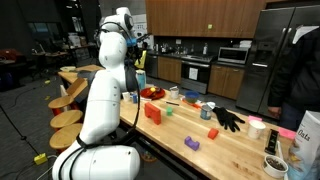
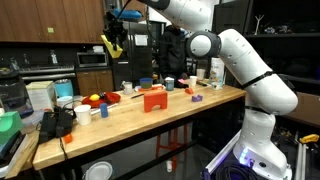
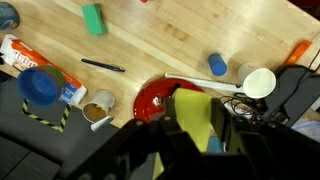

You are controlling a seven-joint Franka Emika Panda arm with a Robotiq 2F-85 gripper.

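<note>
A yellow object (image 3: 192,112) is clamped between the dark fingers of my gripper, which is shut on it. In exterior view 2 the yellow object (image 2: 113,40) hangs high above the table, well clear of it. Exterior view 1 has the same yellow object (image 1: 141,77) at the far left end, beyond most of the table items. Directly beneath it in the wrist view is a red bowl (image 3: 146,101), partly covered by the held object and the fingers. The bowl contains a yellow ball.
Around the bowl are a silver mug (image 3: 101,104), a blue cup (image 3: 41,85), a blue lid-like item (image 3: 217,64) and a white cup (image 3: 259,82). A green block (image 3: 94,19) lies on the wooden table. A red box (image 1: 153,113) stands nearer the robot base.
</note>
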